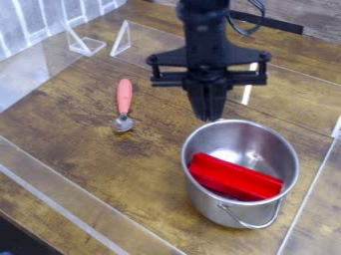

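My black gripper hangs above the back-left rim of a silver metal pot, its fingertips close together, with nothing visible between them. Inside the pot lies a bright red elongated object, resting along the bottom. To the left, a spoon with a pink handle and a metal bowl lies on the wooden table.
Two clear triangular stands stand at the back left near a clear rail. Clear panels run along the left and right edges. The table's middle left is open.
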